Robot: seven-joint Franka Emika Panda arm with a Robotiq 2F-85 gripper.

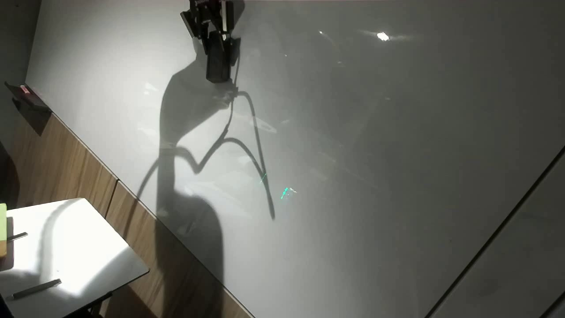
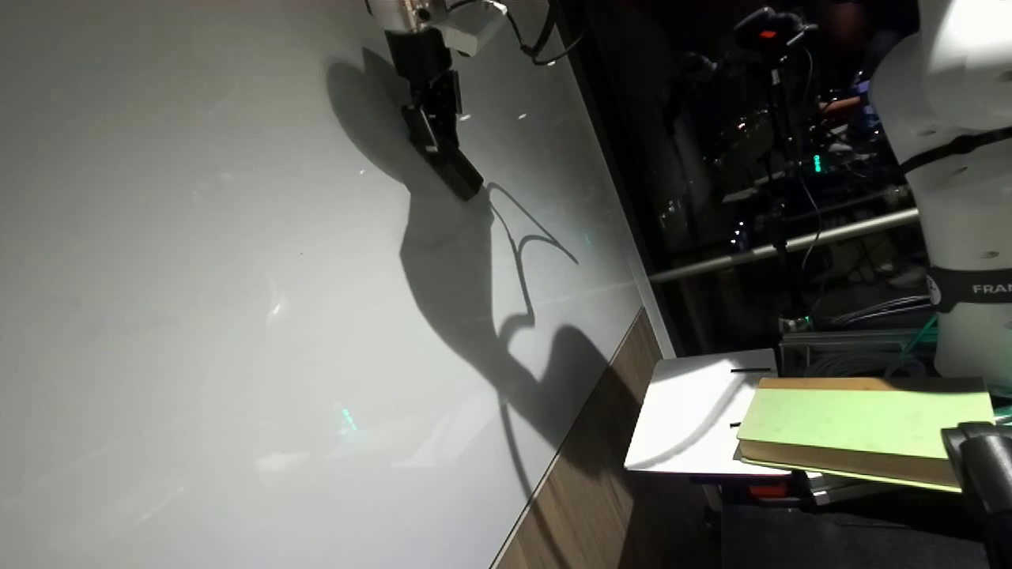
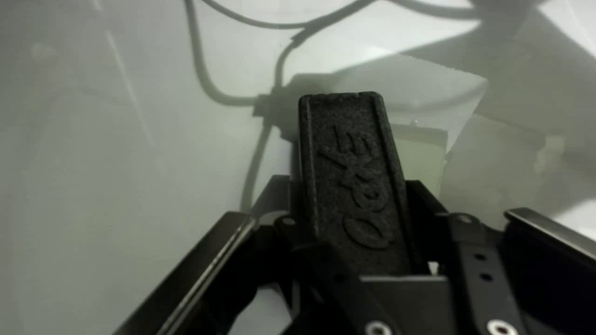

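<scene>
A dark block eraser with raised lettering is clamped between my gripper's fingers in the wrist view. The gripper is shut on it, and its far end points out toward the white wall surface. In exterior view 1 the eraser hangs below the gripper at the top left of the whiteboard. Exterior view 2 has the eraser beneath the gripper, close to the board. Whether it touches the board cannot be told. I see no clear writing on the board.
Wood panelling runs along the board's lower edge. A white table carries a dark pen and a green book. A small tray juts out at the left. The board's middle and right are free of objects.
</scene>
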